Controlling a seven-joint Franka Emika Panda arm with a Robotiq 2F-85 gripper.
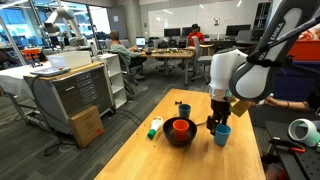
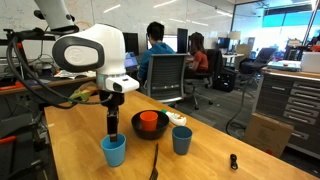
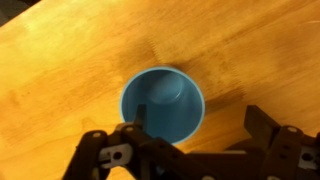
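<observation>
A blue cup stands upright on the wooden table near its right side. From above, in the wrist view, the same blue cup looks empty. My gripper is open over it: one finger overlaps the cup's mouth, while the other finger lies beyond the right rim. Exterior view 2 has the gripper pointing down just above or at the cup's rim; contact cannot be made out. Nothing is gripped.
A black bowl holding a red cup sits behind the blue cup. Close by are a second, grey-blue cup and a dark utensil. A white-green bottle lies farther off. The table's front left is clear.
</observation>
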